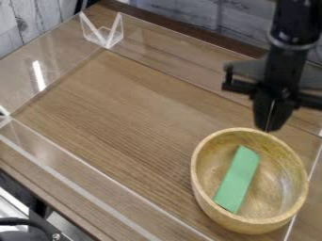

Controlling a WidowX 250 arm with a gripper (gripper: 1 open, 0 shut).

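A tan bowl (280, 188) sits at the lower right of the table, with a green rectangular object (236, 179) lying inside it. Above and behind the bowl, the black gripper (257, 95) hangs with its black fingers pointing down, clear of the bowl. The gaps between its parts are small, and I cannot tell whether it is open or shut.
A clear plastic V-shaped holder (104, 30) stands at the back left. The wooden table (101, 132) is clear across its middle and left. A dark coiled shape lies at the bottom left corner.
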